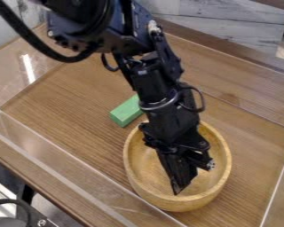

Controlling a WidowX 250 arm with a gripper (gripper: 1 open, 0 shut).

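Note:
A round tan bowl (148, 177) sits on the wooden table toward the lower middle. My black arm reaches down from the upper left, with the gripper (180, 175) over and partly inside the bowl, hiding much of its interior. It looks shut, with nothing visible between its fingers. A green block (125, 111) lies on the table behind and left of the bowl, partly hidden by the arm.
The wooden table (56, 106) is clear on the left and at the back right. A pale marbled wall runs along the back. A dark cable curves at the lower left corner.

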